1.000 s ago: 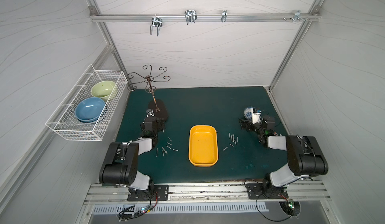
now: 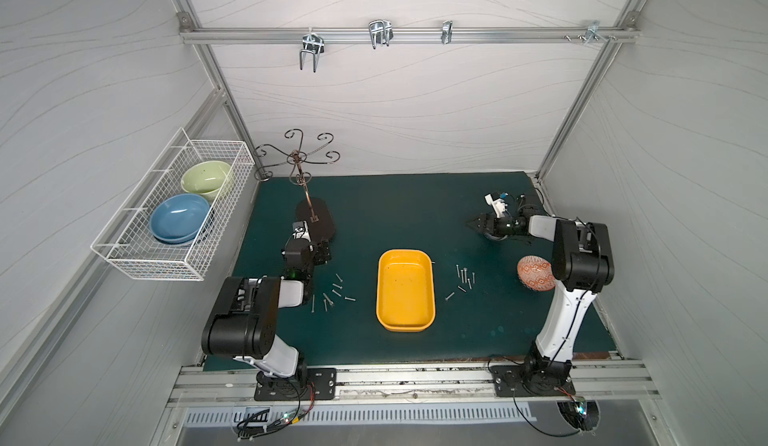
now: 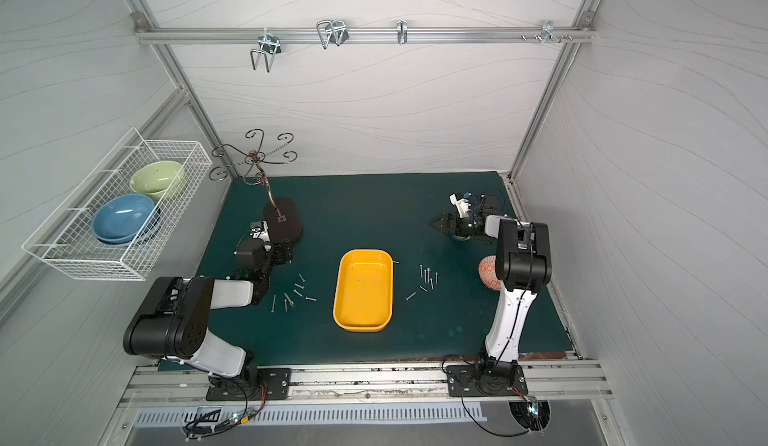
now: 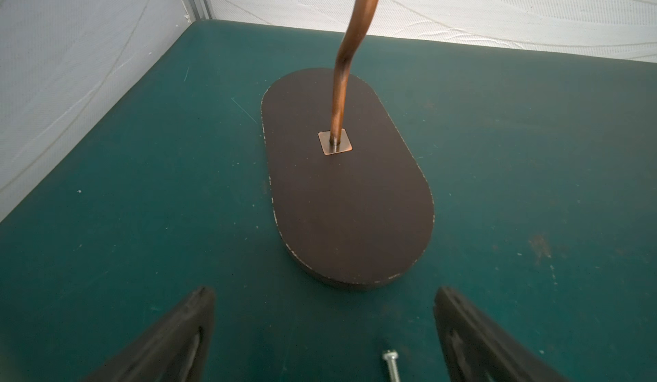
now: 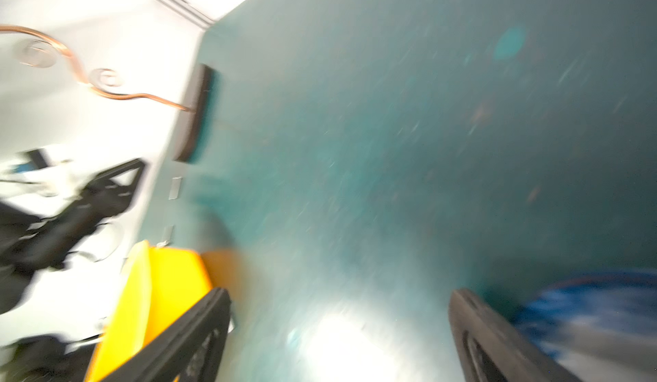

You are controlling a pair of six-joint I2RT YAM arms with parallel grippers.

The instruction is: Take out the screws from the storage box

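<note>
The yellow storage box sits empty-looking mid-table, with loose screws on the green surface either side of it. My left gripper is open at the left, near the dark stand base, with a screw on the table between and below its fingers. My right gripper is open at the back right, over a blue-white bowl, nothing seen held. The right wrist view is blurred.
A metal stand with scrolled arms stands at the back left. A red patterned bowl is at the right. A wire basket with bowls hangs on the left wall. The back middle of the table is clear.
The right arm has swung up and toward the back, uncovering the red bowl.
</note>
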